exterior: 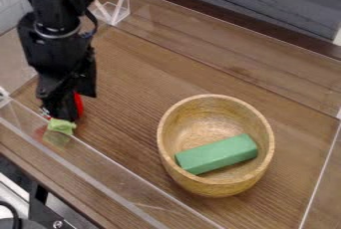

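Observation:
My black gripper (64, 109) is low at the left, its fingertips down over a red object (78, 107) with a pale green end (60, 126), which it mostly hides. Whether the fingers are open or closed on it I cannot tell. A wooden bowl (186, 114) at the lower right holds a green block (216, 153).
The wooden table (186, 44) is clear in the middle and at the back right. A clear edge or panel crosses the lower left, near the red object. A dark bench or wall stands behind.

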